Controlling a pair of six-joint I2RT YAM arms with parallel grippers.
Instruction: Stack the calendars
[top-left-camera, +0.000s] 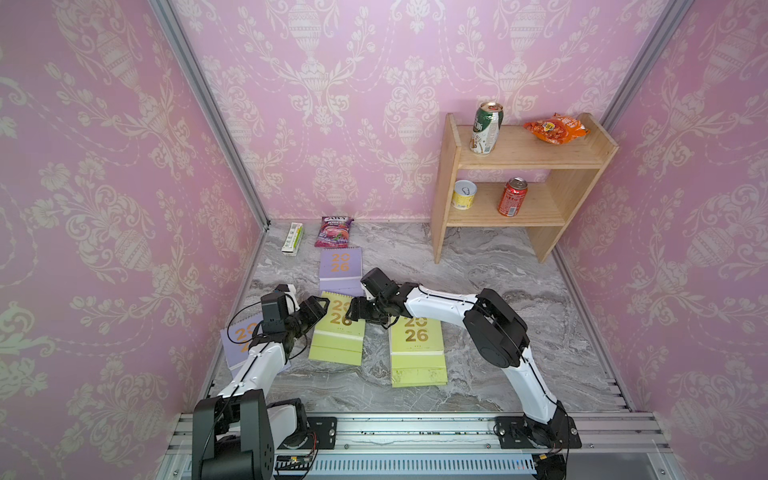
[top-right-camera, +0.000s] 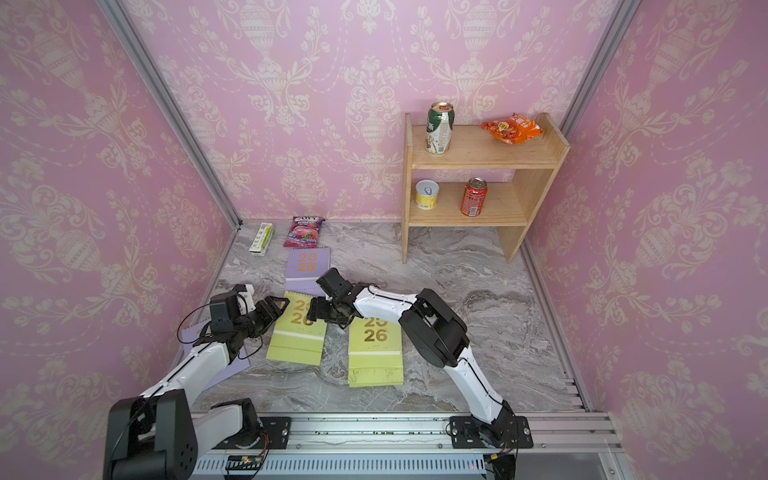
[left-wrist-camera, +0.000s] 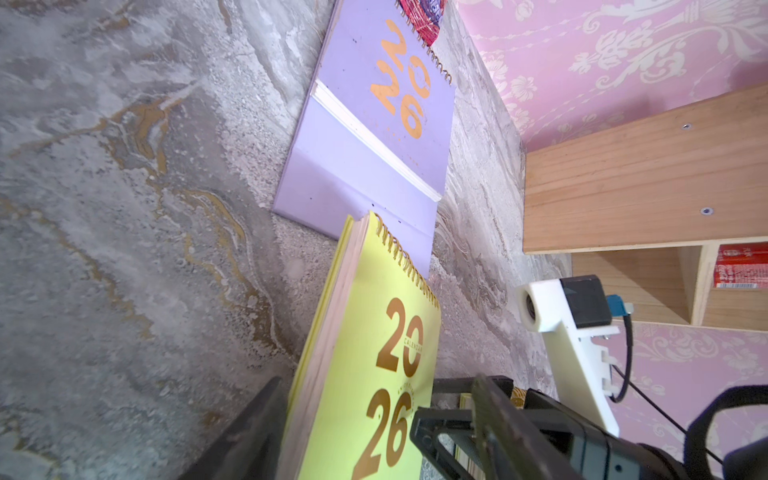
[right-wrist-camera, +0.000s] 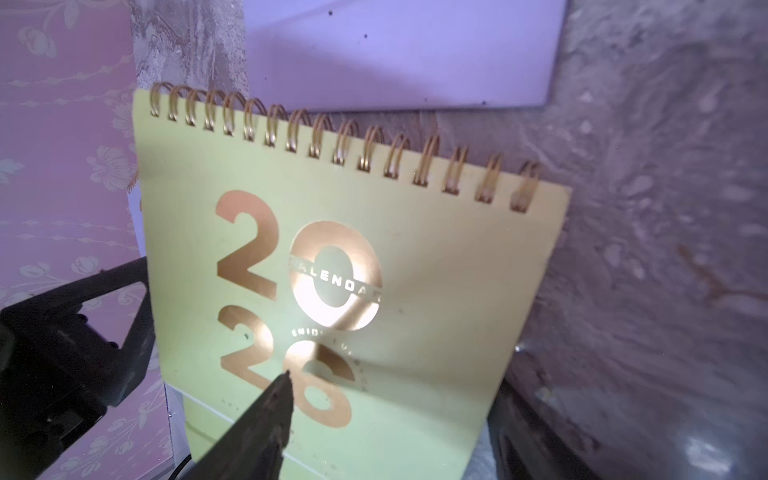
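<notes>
A yellow calendar (top-left-camera: 336, 340) lies mid-left, my left gripper (top-left-camera: 316, 308) at its left upper side and my right gripper (top-left-camera: 359, 312) over its right upper side, fingers open. In the left wrist view my left gripper's fingers (left-wrist-camera: 260, 424) are blurred beside that calendar's left edge. In the right wrist view the calendar's cover (right-wrist-camera: 416, 304) fills the space beyond the fingers. A purple calendar (top-right-camera: 306, 268) lies just behind it. A second yellow calendar (top-left-camera: 417, 360) lies to the right under my right arm, and another purple one (top-left-camera: 238, 348) at the far left, partly covered by my left arm.
A snack bag (top-left-camera: 333, 232) and a small carton (top-left-camera: 292, 238) lie at the back left. A wooden shelf (top-left-camera: 520, 160) with cans and an orange bag stands back right. The right side of the table is otherwise clear.
</notes>
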